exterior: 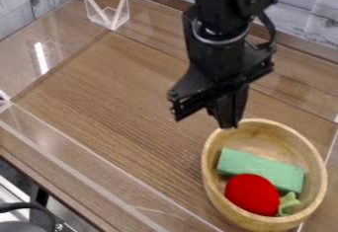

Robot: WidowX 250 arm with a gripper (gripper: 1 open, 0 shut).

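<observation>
The black arm reaches down from the top centre to my gripper (209,113), which hangs just above and left of the rim of a tan bowl (317,177) at the lower right. The gripper looks shut, with nothing visible between its fingers. In the bowl lie a green block (259,167), a red round object (251,193) and a small pale green piece (288,203) beside it.
A white wire-like holder (109,11) stands at the upper left near the table's edge. The wooden table (93,108) is clear on the left and middle. A raised wooden edge runs along the back right.
</observation>
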